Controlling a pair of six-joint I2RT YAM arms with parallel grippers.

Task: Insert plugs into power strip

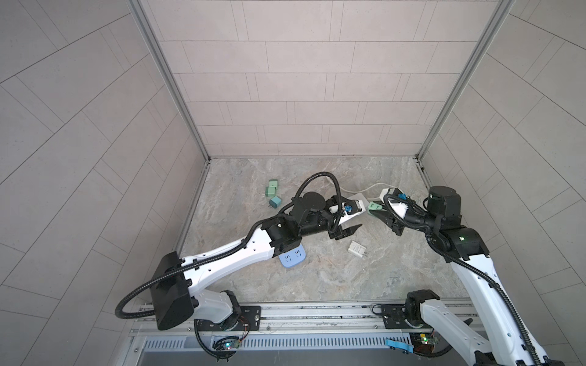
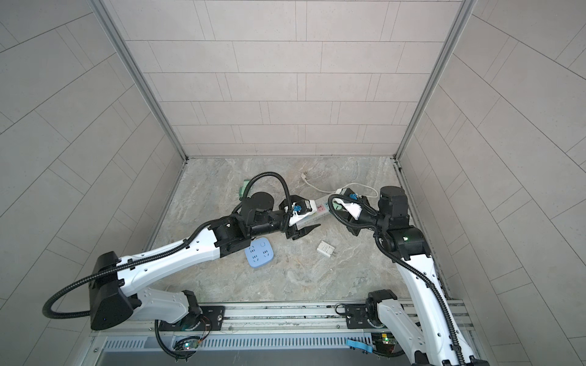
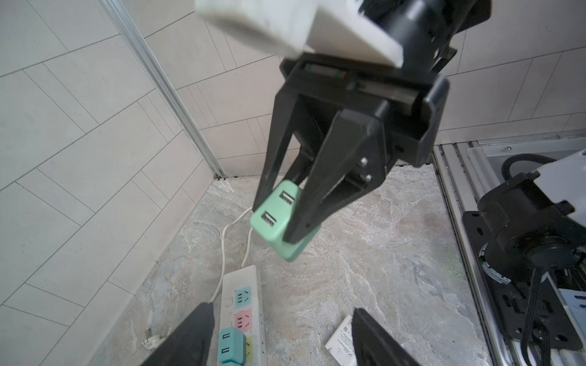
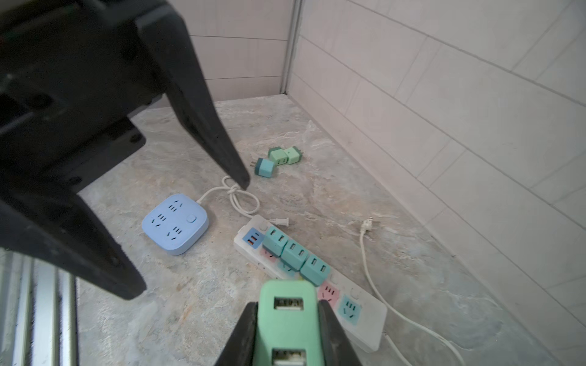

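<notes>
My right gripper is raised, shut on a green USB plug [image 3: 271,216]. My left gripper faces it from close by, fingers parted, nothing between its fingers. Below them the white power strip [image 4: 360,323] lies on the floor with several teal plugs [image 4: 294,255] seated in a row, and coloured sockets bare at both ends. Loose green plugs [image 4: 277,156] and a teal plug [image 4: 264,168] lie at the back left, seen in the right wrist view.
A blue square power strip [image 2: 259,251] lies at the front left, a white adapter [image 2: 325,248] at the front centre. White cables [image 4: 427,332] run along the right and back. Tiled walls bound the floor.
</notes>
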